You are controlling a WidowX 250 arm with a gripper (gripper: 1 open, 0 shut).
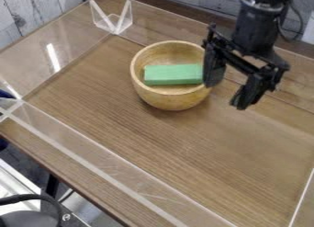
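Observation:
A green block (172,73) lies tilted inside a round tan bowl (162,97) at the upper middle of the table. My dark gripper (233,76) is just right of the bowl, low over the table, its dark fingers apart with nothing clearly held between them.
A clear plastic piece (113,15) sits at the back left. A dark cable or object (28,212) is at the lower left corner. The wooden table (147,166) is largely clear at the front and left.

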